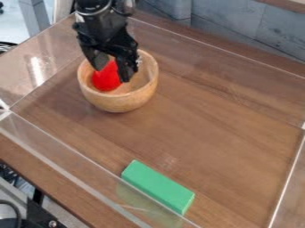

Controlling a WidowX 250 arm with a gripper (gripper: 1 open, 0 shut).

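Observation:
A wooden bowl (pixel 131 96) sits on the wooden table at the upper left, holding a red round object (pixel 105 78). My black gripper (pixel 112 62) hangs down into the top of the bowl, its open fingers over and around the red object, hiding part of the bowl's far side. Whether it touches the object I cannot tell.
A green block (pixel 158 186) lies near the front of the table (pixel 215 116). Clear panels edge the table at left and right. The middle and right of the tabletop are clear.

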